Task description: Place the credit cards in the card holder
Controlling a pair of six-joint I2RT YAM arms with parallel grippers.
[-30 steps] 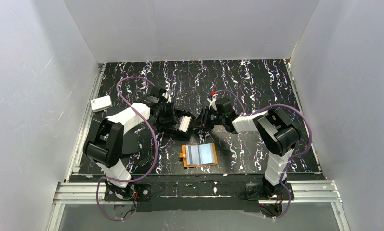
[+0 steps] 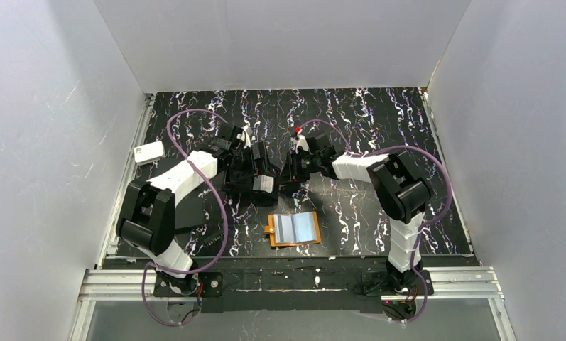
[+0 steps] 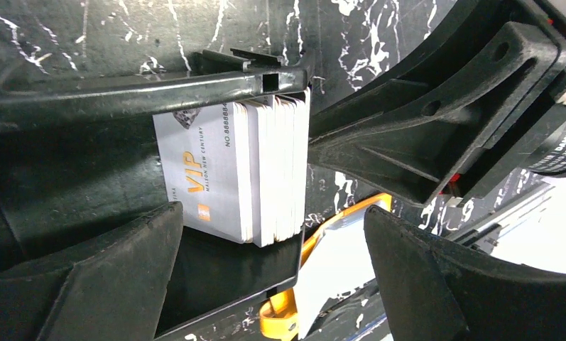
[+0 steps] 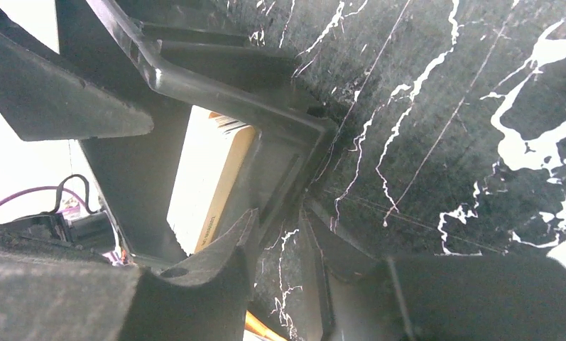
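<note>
A stack of white cards (image 3: pixel 230 170), the front one reading "VIP", stands on edge in a black open box (image 3: pixel 262 85) at the right-hand end. My left gripper is open above the box, with a finger to either side of the cards and nothing held. On the box's right side my right gripper is shut on the box's wall near a corner; its fingertips partly hide that contact. In the top view the orange card holder (image 2: pixel 271 229) lies open in front of the box, its clear sleeves facing up.
A white box (image 2: pixel 149 153) sits at the far left edge. Dark flat items (image 2: pixel 189 212) lie under and beside the left arm. The marble tabletop (image 2: pixel 365 117) is clear at the back and right. Grey walls enclose the table.
The black box has shifted slightly left and turned straighter, and my right gripper has moved left with it. My left gripper has opened over the cards. The card holder stays put.
</note>
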